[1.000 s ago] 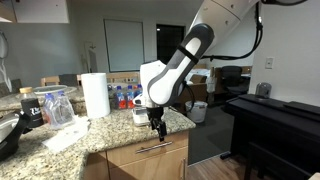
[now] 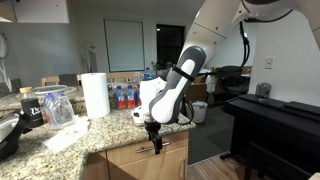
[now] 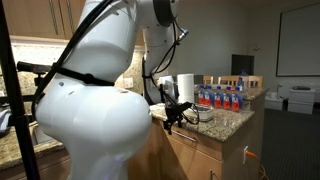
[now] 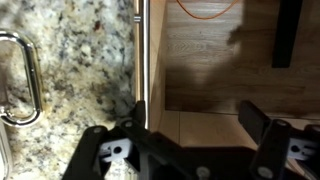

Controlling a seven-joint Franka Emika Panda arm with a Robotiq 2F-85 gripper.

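My gripper points down in front of the wooden drawer, close to its long metal handle. Whether it touches the handle cannot be told. In exterior view 2 the gripper is small but in plain view. The wrist view has the two dark fingers of the gripper wide apart, so it is open. No object shows between them. A slim metal bar runs upward from near the left finger, beside the speckled countertop.
On the counter stand a paper towel roll, several bottles, a light-topped dark jar and a pan. An orange cable lies on the wooden floor. Open floor shows right of the drawers.
The gripper has come down from just above the drawer handle to about its height, shifting slightly left in exterior view 1. The drawer looks unmoved.
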